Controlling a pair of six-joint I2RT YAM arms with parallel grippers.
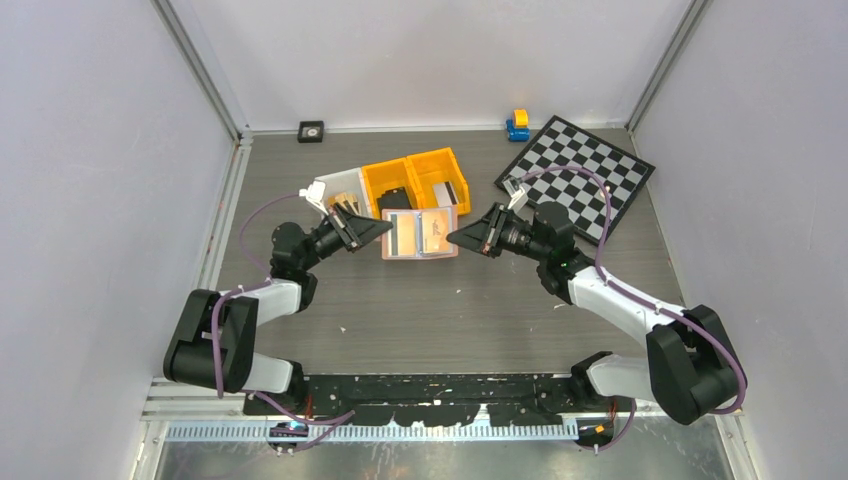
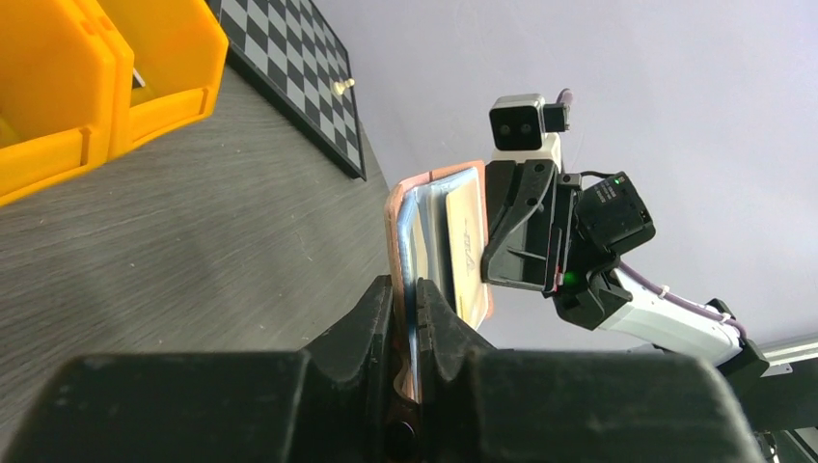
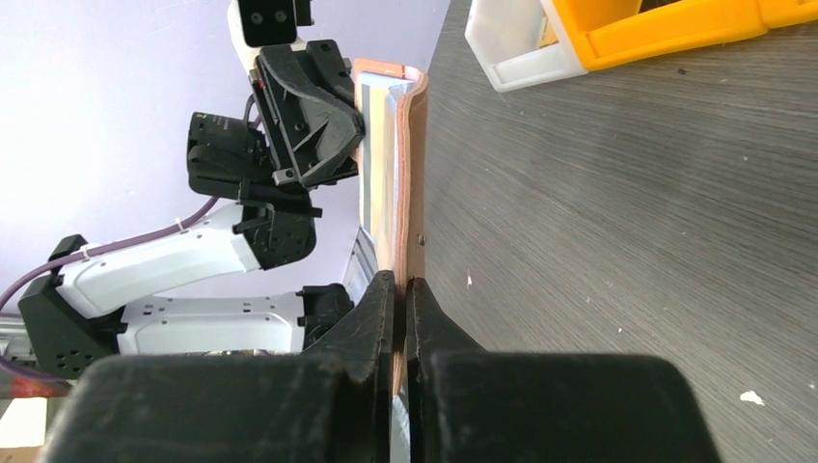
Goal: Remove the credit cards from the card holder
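Observation:
The card holder [image 1: 419, 257] is spread open like a book between my two arms, held above the table in the top view. Orange cards [image 1: 436, 230] show in its clear sleeves, one on each half, and the left one has a dark stripe. My left gripper [image 1: 388, 229] is shut on the holder's left edge. On the opposite edge, my right gripper [image 1: 450, 240] is shut too. Seen from the left wrist, a cream card [image 2: 465, 246] sits in the far sleeve beside the holder's brown cover [image 2: 395, 227]. The right wrist view shows the cover [image 3: 415, 174] nearly edge-on.
Behind the holder stand two yellow bins [image 1: 386, 170] and a white bin [image 1: 345, 183]; a black item [image 1: 394, 198] and a dark-striped card [image 1: 445, 193] lie in the yellow ones. A checkerboard [image 1: 575, 170] is at the back right. The front table area is clear.

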